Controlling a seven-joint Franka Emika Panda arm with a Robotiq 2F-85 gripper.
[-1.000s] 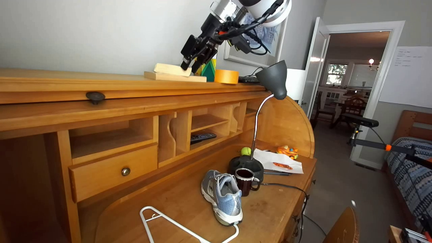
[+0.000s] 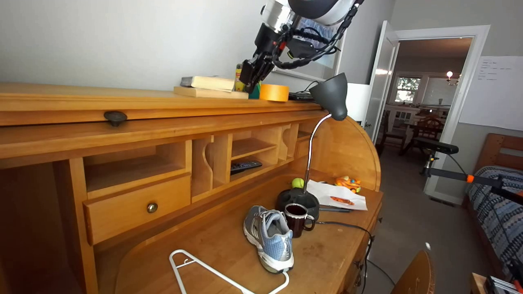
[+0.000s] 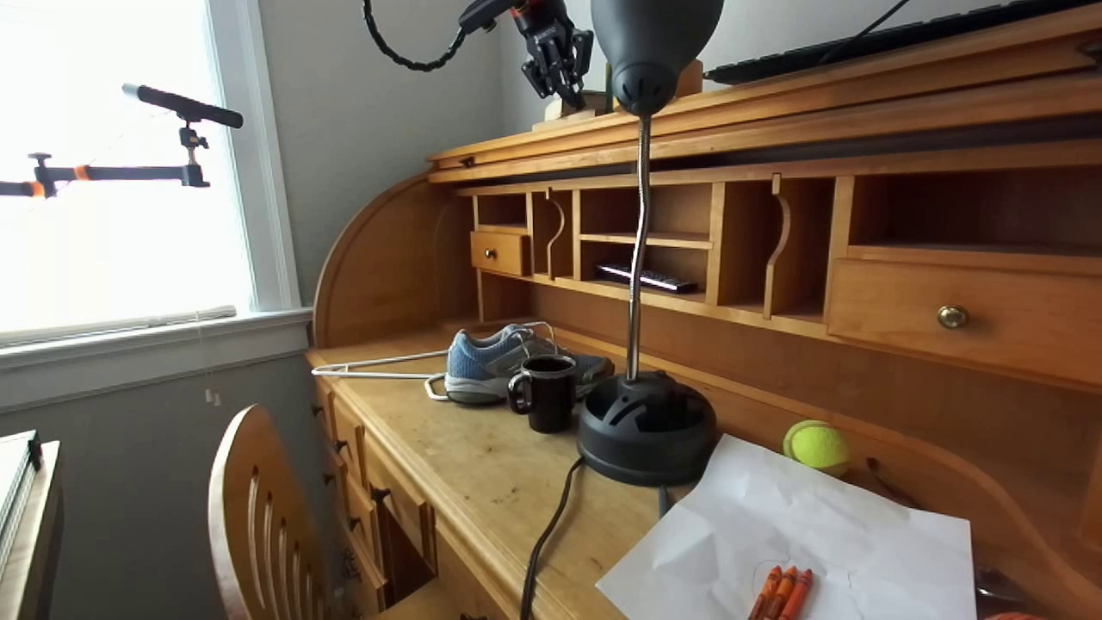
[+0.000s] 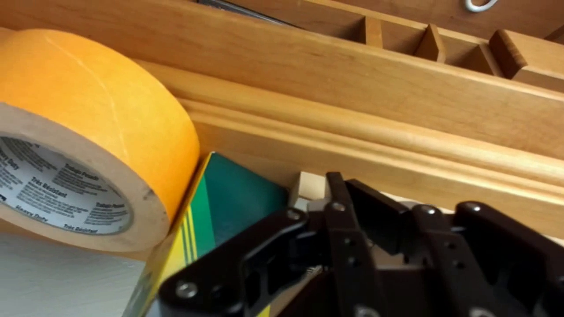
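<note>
My gripper [image 2: 250,84] hangs over the top of the desk, near two stacked books [image 2: 209,83] and a green and yellow box [image 2: 239,77]. In the wrist view its dark fingers [image 4: 341,203] stand close together, with the gripper shut; whether anything is between them is hidden. The box [image 4: 240,193] lies beside the fingers, and a roll of orange tape [image 4: 153,124] is to its left. Exterior view 2 has the gripper [image 3: 555,95] above the back edge, left of the lamp head.
A black lamp [image 2: 333,95] rises close to the tape. On the desktop are a grey-blue shoe [image 2: 271,235], a dark mug [image 2: 296,220], a white hanger [image 2: 211,270], a tennis ball [image 3: 816,446] and paper [image 3: 826,522] with crayons. The shelf top left of the books is clear.
My gripper has moved right, away from the books to in front of the box. The upper book, tilted and showing pale before, now shows a dark cover end and its page edge.
</note>
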